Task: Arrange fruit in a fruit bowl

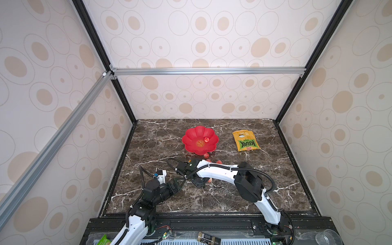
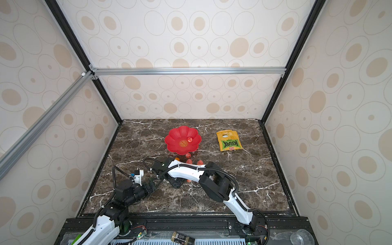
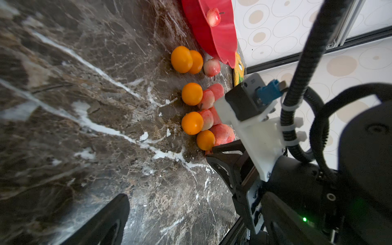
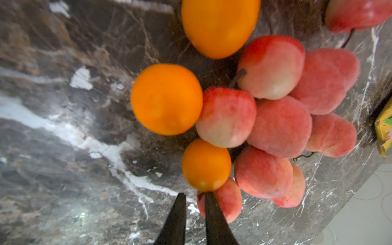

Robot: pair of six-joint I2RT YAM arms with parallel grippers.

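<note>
A red flower-shaped bowl (image 1: 192,138) stands at the back centre with one small apple (image 1: 206,139) in it. In front lies a cluster of oranges (image 4: 166,99), apples (image 4: 225,116), peaches (image 4: 278,126) and other fruit. My right gripper reaches low at the cluster's near end, its fingers part open beside a small orange (image 4: 206,163) and a reddish fruit (image 4: 222,206); nothing clearly sits between them. My left gripper (image 1: 177,184) hangs over the front left; in the left wrist view its fingers are wide apart, with bare counter between them.
A yellow KRAX bag (image 1: 245,140) lies at the back right. The marble counter (image 1: 147,143) is clear at the left and front right. The right arm stretches across the middle, beside the left one.
</note>
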